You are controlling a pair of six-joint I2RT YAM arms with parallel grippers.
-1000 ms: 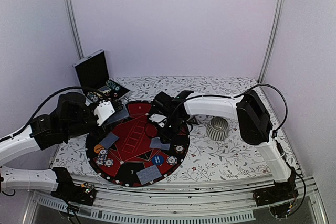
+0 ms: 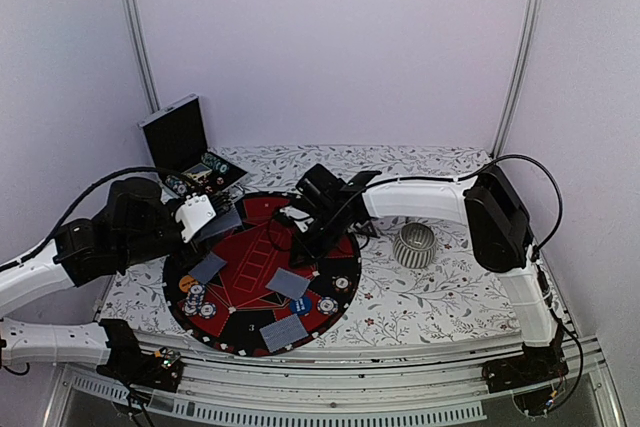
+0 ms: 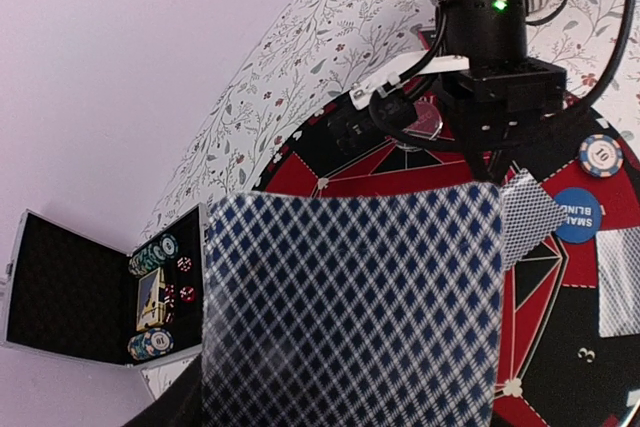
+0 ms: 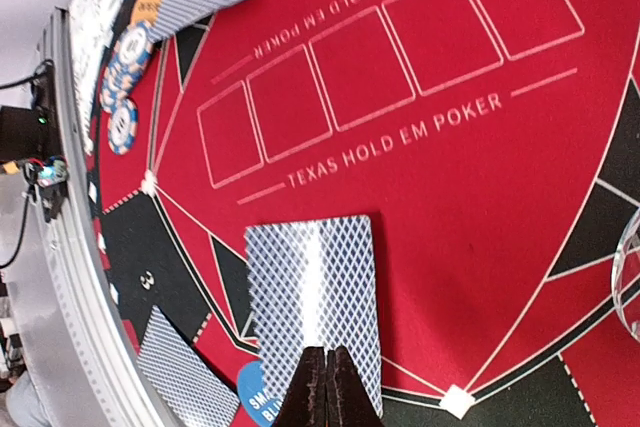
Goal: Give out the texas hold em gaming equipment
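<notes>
In the right wrist view my right gripper is shut, its narrow black fingertips together with nothing between them. A blue checked playing card [image 4: 310, 282] lies flat on the red and black poker mat [image 4: 450, 177], outside the fingers, which cover part of its near end. My left gripper [image 2: 204, 223] is raised over the left side of the mat, shut on a blue checked card [image 3: 350, 307] that fills the lower middle of the left wrist view and hides most of the fingers. The blue small blind button [image 4: 255, 395] is beside the flat card, and a clear dealer button [image 4: 630, 277] shows at the right edge.
More cards lie at the mat's left [image 2: 208, 268] and front [image 2: 284, 333]. An orange button [image 2: 187, 284] and chips [image 2: 196, 299] sit near the left one. The opened case [image 2: 175, 137] stands back left, a ribbed cup [image 2: 414, 245] right. Patterned tabletop right of the mat is mostly free.
My right gripper closed its fingers at the flat blue checked card on the poker mat but did not catch it. The card under my right gripper has slid left and frontward, turning, closer to the small blind button. My right arm has shifted. The left arm stays nearly still.
</notes>
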